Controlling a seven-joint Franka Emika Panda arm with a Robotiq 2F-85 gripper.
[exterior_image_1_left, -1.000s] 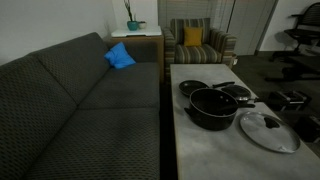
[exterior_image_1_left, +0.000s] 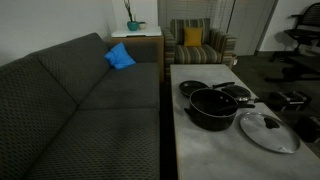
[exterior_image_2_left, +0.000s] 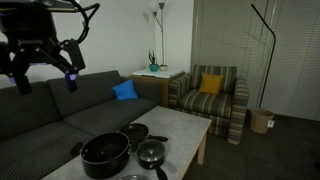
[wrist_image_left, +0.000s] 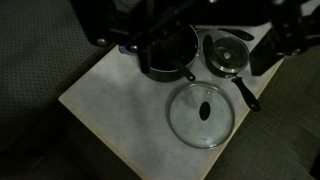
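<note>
A large black pot (exterior_image_1_left: 211, 112) stands upright on the grey table (exterior_image_1_left: 215, 155). Close by on its right lies a round glass lid (exterior_image_1_left: 268, 134) with a dark knob, flat near the table's edge. Behind the pot are a small black frying pan (exterior_image_1_left: 190, 87) and a small saucepan (exterior_image_2_left: 151, 153) with a dark handle. My gripper (exterior_image_2_left: 46, 80) is open, high at the upper left in exterior view 2, its fingers (exterior_image_2_left: 70, 82) wide apart and empty. From the wrist camera, the lid (wrist_image_left: 201, 117) appears below the dark gripper parts, which partly cover the pot.
A grey sofa (exterior_image_1_left: 100, 105) with a blue cushion (exterior_image_1_left: 120, 56) runs along the table's left side. Beyond the far end sits a striped armchair (exterior_image_2_left: 210, 98) with a yellow cushion. Bare tabletop shows at the near end, left of the lid.
</note>
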